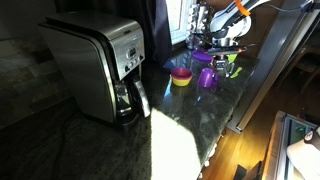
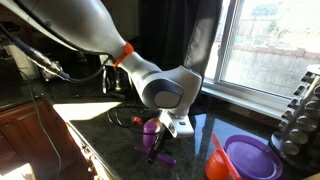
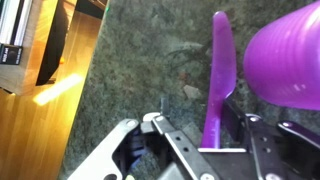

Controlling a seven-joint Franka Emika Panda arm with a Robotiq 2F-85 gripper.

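A slim purple utensil (image 3: 222, 60) lies on the dark counter. In the wrist view its lower end runs between the fingers of my gripper, closer to the right finger. The fingers stand part open, with a clear gap on the utensil's left side. Just right of it is a purple cup (image 3: 288, 58), partly cut off by the frame edge. In exterior view 2 the utensil (image 2: 160, 157) shows below my gripper, with the purple cup (image 2: 151, 128) nearby. Exterior view 1 shows the cup (image 1: 207, 77) in front of the small, distant gripper.
Stacked yellow and red bowls (image 1: 181, 77) stand left of the cup. A purple plate (image 2: 254, 158) and a red item (image 2: 217, 165) sit beside the arm, near a spice rack (image 2: 298, 115). A coffee maker (image 1: 105, 65) occupies the near counter. The counter edge drops to a wooden floor.
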